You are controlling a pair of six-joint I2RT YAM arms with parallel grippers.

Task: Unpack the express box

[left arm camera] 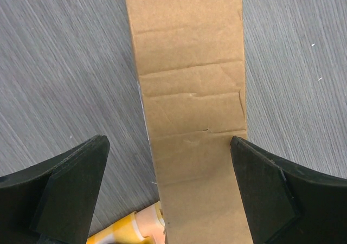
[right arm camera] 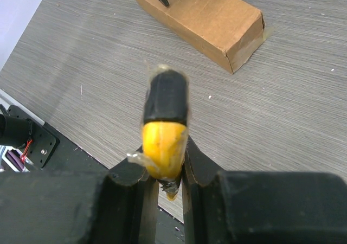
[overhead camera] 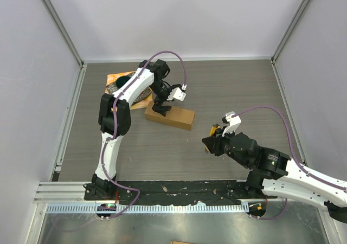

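Note:
A long brown cardboard box [overhead camera: 176, 117] lies flat and closed on the table, its creased top filling the middle of the left wrist view. Above its left end my left gripper [overhead camera: 162, 108] is open, fingers [left arm camera: 76, 190] apart on either side of the box [left arm camera: 192, 108]; whether they touch it I cannot tell. My right gripper [overhead camera: 208, 145] is shut on a yellow-handled tool with a black tip [right arm camera: 165, 124], held over the table to the right of and nearer than the box. The tool's blade, if out, cannot be made out.
An orange patterned sheet or bag [overhead camera: 142, 96] lies behind the left arm, partly hidden by it. Bare grey tabletop [overhead camera: 238, 87] stretches right of the box and in front of it. Walls close in the sides and back.

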